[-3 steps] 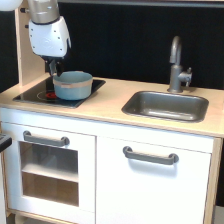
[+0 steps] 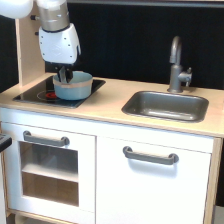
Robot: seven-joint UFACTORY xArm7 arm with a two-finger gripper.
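Note:
A blue-grey pot (image 2: 74,90) stands upright on the black cooktop (image 2: 93,92) at the counter's left end. From above, the white arm reaches down with its dark gripper (image 2: 66,78), whose tips are at the pot's rim towards its left side. Too little of the fingers shows to tell whether they touch the rim, reach inside the pot or have closed on anything. Part of the rim is hidden behind the gripper.
To the right a metal sink (image 2: 166,105) is set into the wooden counter (image 2: 112,98), with a tall faucet (image 2: 177,68) behind it. Below are white cabinet doors with grey handles (image 2: 150,156). Clear counter lies between pot and sink.
The arm and gripper have moved right and slightly down, from beside the pot's left edge to over its rim. The pot looks unmoved.

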